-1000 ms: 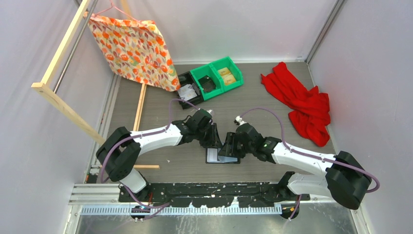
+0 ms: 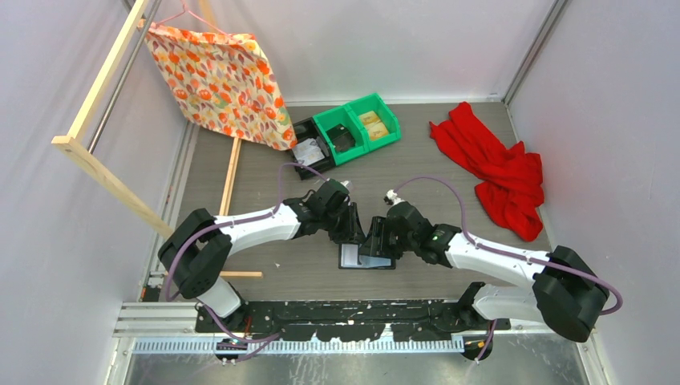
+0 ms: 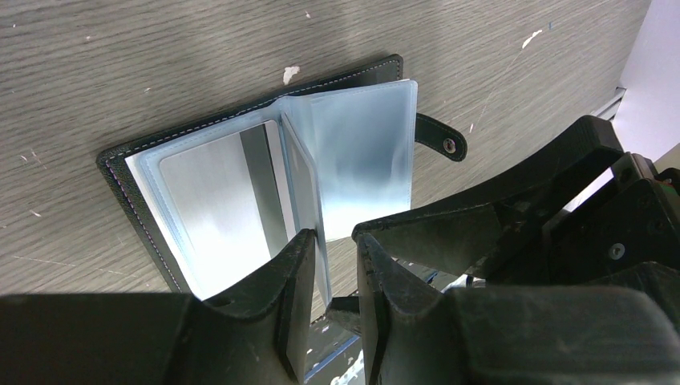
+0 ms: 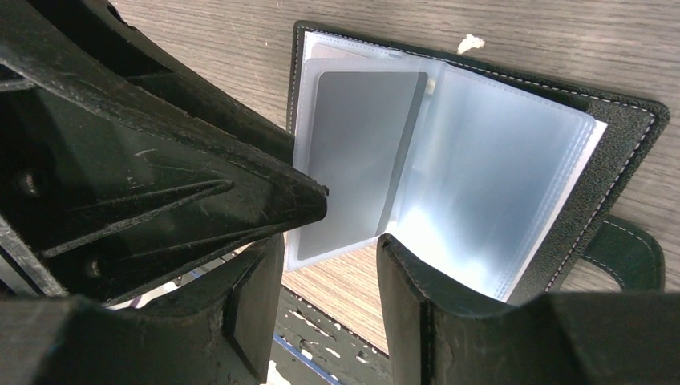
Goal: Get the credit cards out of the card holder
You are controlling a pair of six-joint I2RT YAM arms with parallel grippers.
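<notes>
The black card holder (image 3: pixel 353 79) lies unfolded on the table, its clear sleeves spread. One sleeve page (image 3: pixel 303 180) stands up from the middle, seen nearly edge-on in the left wrist view. On the left lies a pale card with a grey stripe (image 3: pixel 218 204). My left gripper is part open, with the raised page's edge between its fingers, close to the left one. From the right wrist view, the raised page shows a grey card (image 4: pixel 361 152) inside. Beside it my right gripper stands open over the holder, with nothing gripped.
Green bins (image 2: pixel 346 130) and a black bin (image 2: pixel 308 151) stand at the back. A red cloth (image 2: pixel 497 172) lies at the right, and a patterned cloth (image 2: pixel 220 84) hangs at the left. Both grippers are close together; bare table lies behind them.
In the top view, both arms and the holder look unmoved over the last second.
</notes>
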